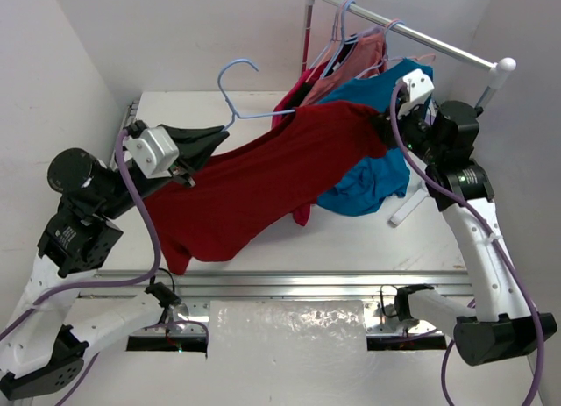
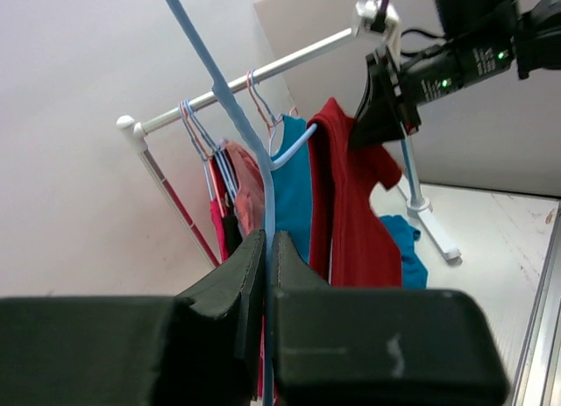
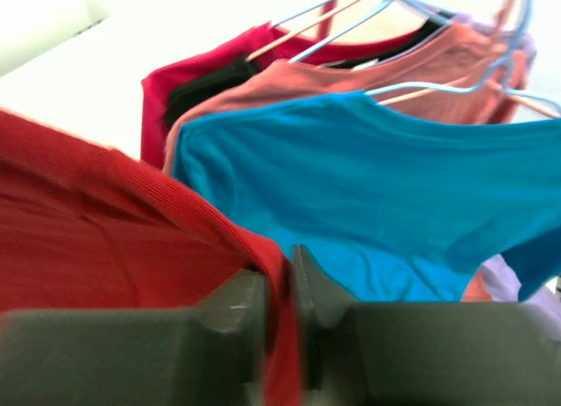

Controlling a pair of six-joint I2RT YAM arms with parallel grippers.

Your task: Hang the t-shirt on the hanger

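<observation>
The dark red t-shirt [image 1: 254, 191] stretches across the top view from beneath my left gripper to my right one. A light blue hanger [image 2: 221, 90] is pinched in my left gripper [image 1: 230, 132], its hook [image 1: 237, 64] pointing up. One arm of that hanger [image 1: 267, 116] runs right into the red cloth; its far end is hidden inside. My right gripper [image 1: 379, 125] is shut on the shirt's upper right edge. In the right wrist view, the red fabric [image 3: 276, 266] passes between the fingers.
At the back right stands a white rail [image 1: 403, 27] carrying several garments on hangers. A teal shirt [image 1: 372, 90] hangs close behind my right gripper. The front strip of the white table [image 1: 351, 252] is clear.
</observation>
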